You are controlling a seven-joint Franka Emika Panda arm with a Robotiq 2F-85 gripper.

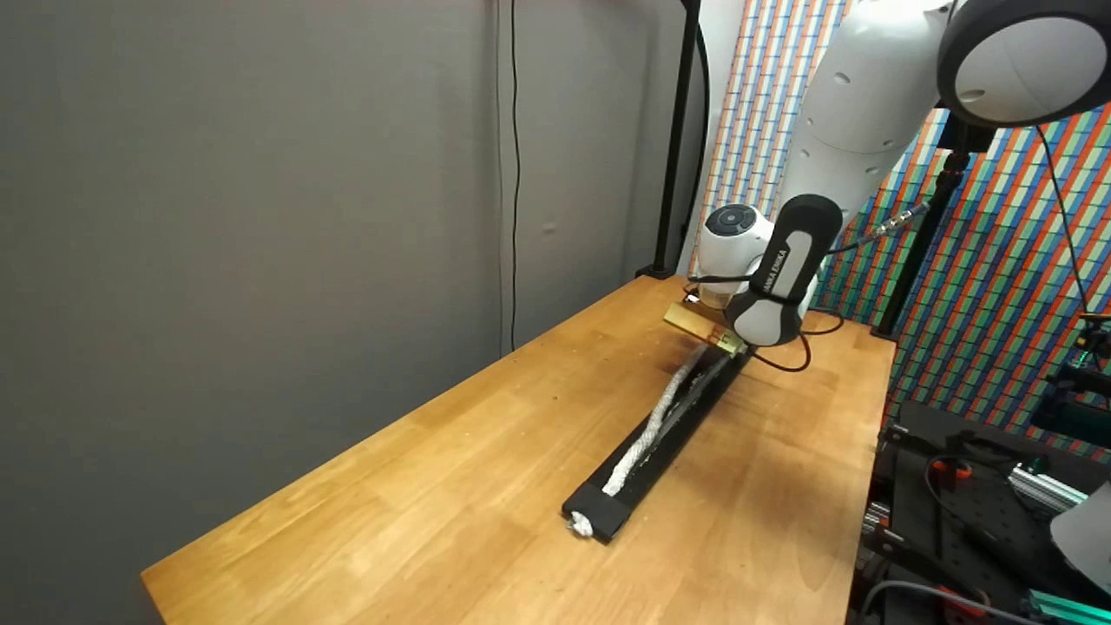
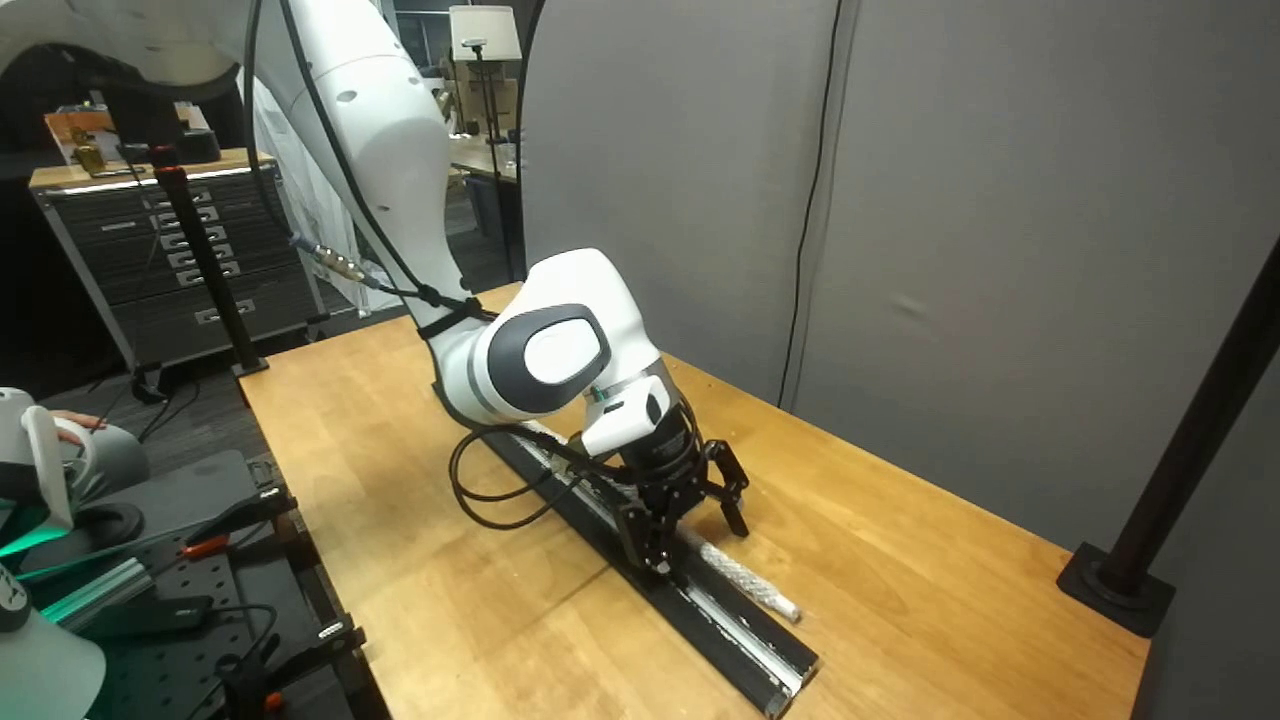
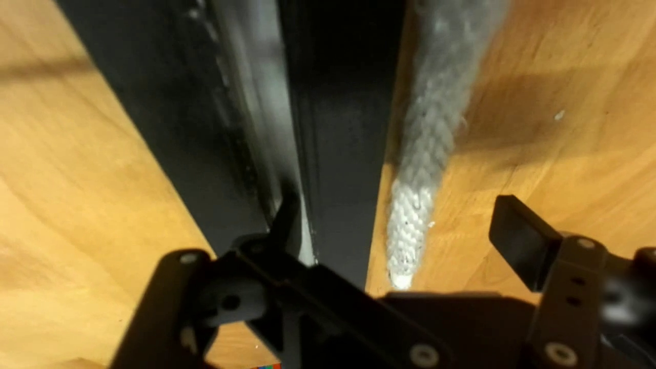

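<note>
A white braided rope runs along a long black channel that has a pale strip down its middle. At one end the rope passes under a black band; toward the other, its free end lies on the table beside the channel. My gripper is low over this free end, its fingers apart. In the wrist view, one finger is over the channel's groove and the other finger is above bare wood beyond the rope. The rope shows between them, not clasped.
The wooden table is largely clear on both sides of the channel. A grey partition stands along one side, and a black post rises at a corner. A loop of cable hangs off the arm.
</note>
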